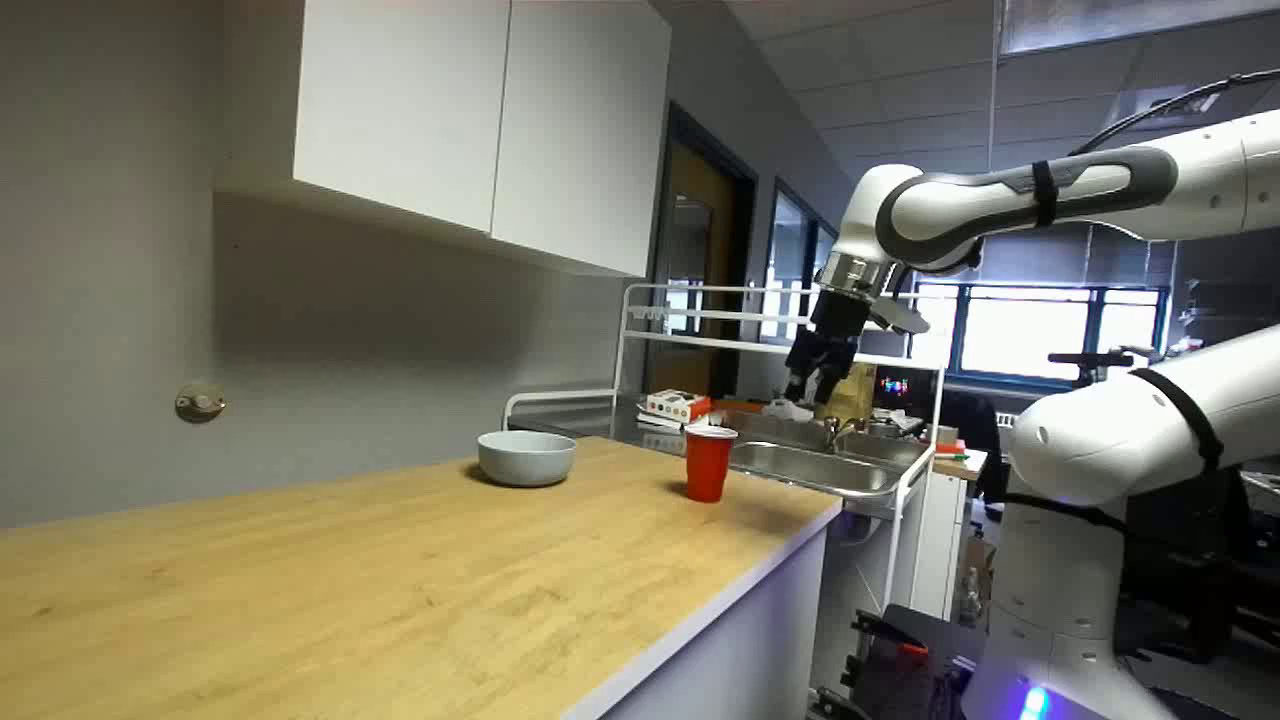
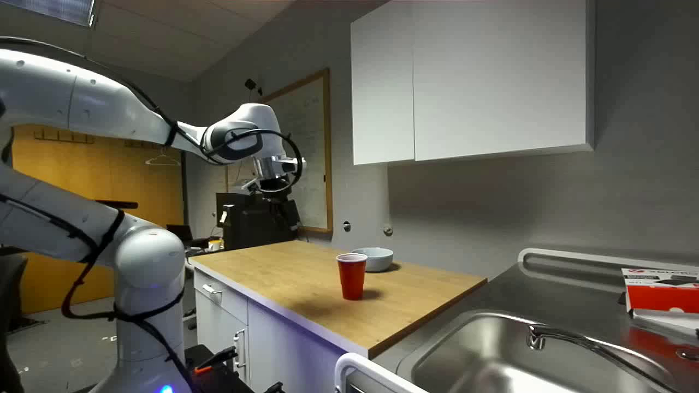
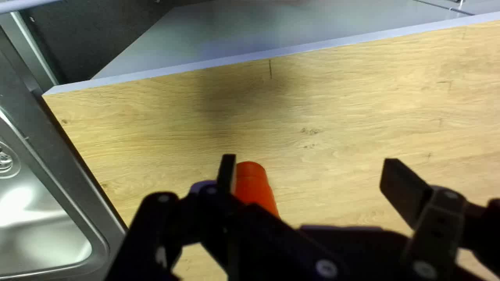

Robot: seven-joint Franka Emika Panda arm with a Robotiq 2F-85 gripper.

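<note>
A red cup (image 1: 708, 463) with a white rim stands upright on the wooden counter (image 1: 396, 564), close to its sink end. Beside it, nearer the wall, rests a pale grey bowl (image 1: 525, 457); only the upper part of its inside shows in either exterior view. My gripper is open and empty, held well above the counter. In the wrist view the cup (image 3: 254, 187) shows low down behind the left finger, partly covered by it and the gripper body. The bowl is not visible there.
A steel sink (image 2: 517, 367) with a faucet (image 2: 576, 340) adjoins the counter. White cabinets (image 2: 498, 78) hang above the back. A white rack (image 1: 720, 346) spans the sink area, near my gripper. Much of the counter away from the sink is bare.
</note>
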